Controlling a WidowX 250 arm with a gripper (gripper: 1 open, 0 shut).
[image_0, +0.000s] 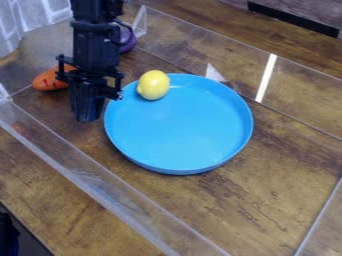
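My black gripper (88, 94) hangs low over the wooden table at the left, just left of a blue plate (179, 130); whether its fingers are open or shut is unclear. An orange carrot-like object (51, 80) lies behind it to the left. A yellow round object (152, 86) sits on the plate's back-left rim area. A purple object (127, 45) is partly hidden behind the arm.
A transparent barrier runs along the left and front. The wooden table (267, 190) is clear to the right and behind the plate.
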